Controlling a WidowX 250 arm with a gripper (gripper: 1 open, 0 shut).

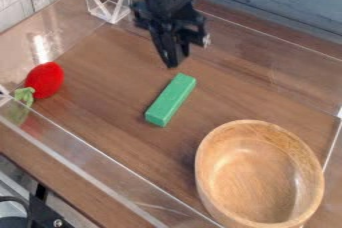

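The dark robot arm reaches in from the top centre, its gripper (175,54) blurred and hanging above the table, apparently shut, with nothing visible between the fingers. Below it a green rectangular block (170,100) lies on the wooden table. A red rounded object (44,80), with a pale green part at its lower end, lies at the left. A wooden bowl (259,177) sits at the lower right.
A clear plastic holder (107,6) stands at the back left. A clear rail (100,167) runs along the near left edge, and a blue wall (281,7) is at the back. The table's back right is free.
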